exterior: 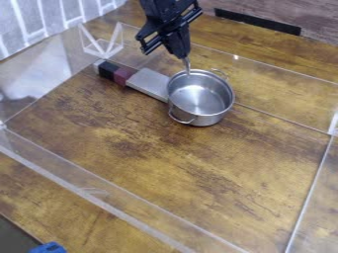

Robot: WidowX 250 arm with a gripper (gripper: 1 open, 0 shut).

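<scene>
A steel pot [201, 107] with wire side handles sits right of centre on the wooden board. Above it, at the top, is my black gripper [180, 49], with a thin light rod reaching down from it to the pot's rear rim; whether the fingers grip that rod is too small to tell. Left of the pot lies a flat grey piece [148, 81] with a dark red and black handle.
Clear low walls surround the wooden work area [158, 178], whose front and right are bare. A white textured object [34, 20] is at the top left. A blue item [46, 247] lies at the bottom left corner.
</scene>
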